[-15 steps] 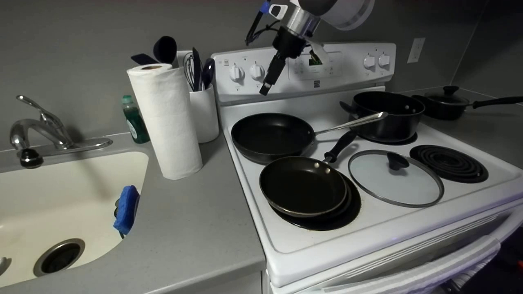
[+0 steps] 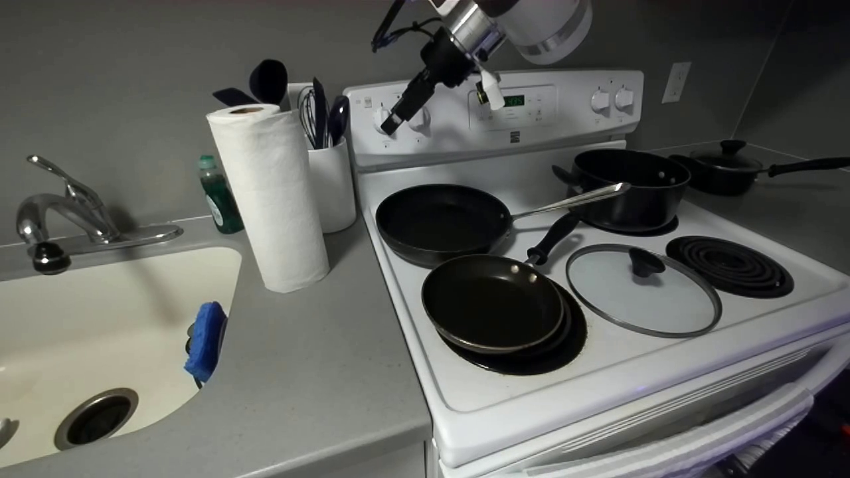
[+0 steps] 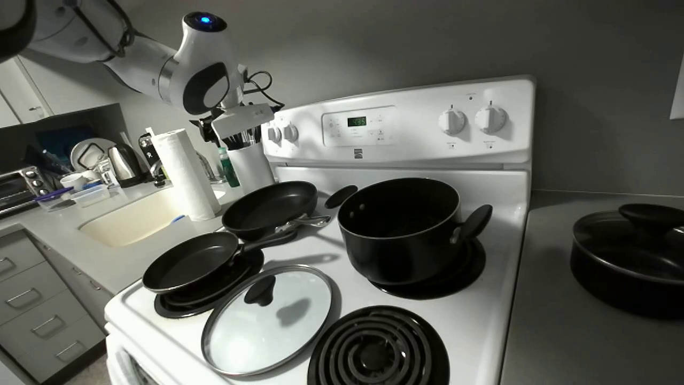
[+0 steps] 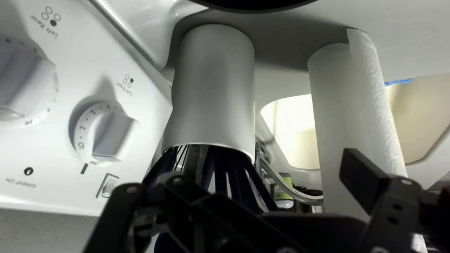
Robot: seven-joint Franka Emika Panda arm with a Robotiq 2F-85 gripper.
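Observation:
My gripper [image 2: 390, 124] hangs in front of the left end of the stove's back panel, near the left knobs, tilted down to the left. In the wrist view its black fingers [image 4: 363, 180] stand wide apart, so it is open, and nothing shows held. A white utensil crock [image 4: 213, 90] full of dark utensils [image 4: 234, 181] and a whisk lies ahead of it in that view. The gripper is to the right of the crock in exterior view 1. A paper towel roll [image 2: 267, 199] stands upright in front of the crock.
Two frying pans [image 2: 442, 219] and a black pot [image 2: 629, 191] sit on the stove, with a glass lid [image 2: 613, 295] at the front. Left are the sink [image 2: 159, 279], a blue sponge [image 2: 207, 338] and a green soap bottle [image 2: 219, 195]. The counter [image 2: 319, 374] between holds the paper towel roll and the crock.
My gripper has moved left and slightly up, from beside the left knobs to in front of them, closer to the crock. The objects on the stove and counter have not moved.

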